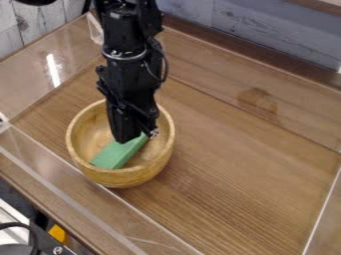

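Note:
A wooden bowl sits on the left part of the wooden surface, with a green block lying in it. The black gripper hangs from above over the back part of the bowl, close to the upper end of the block. Its fingertips are small and dark; nothing shows clearly held between them, and whether they touch the block cannot be told.
The surface is clear to the right and behind the bowl. A clear raised edge runs along the near left, with dark cables and a small yellow object beyond it. A pale panelled wall stands at the back.

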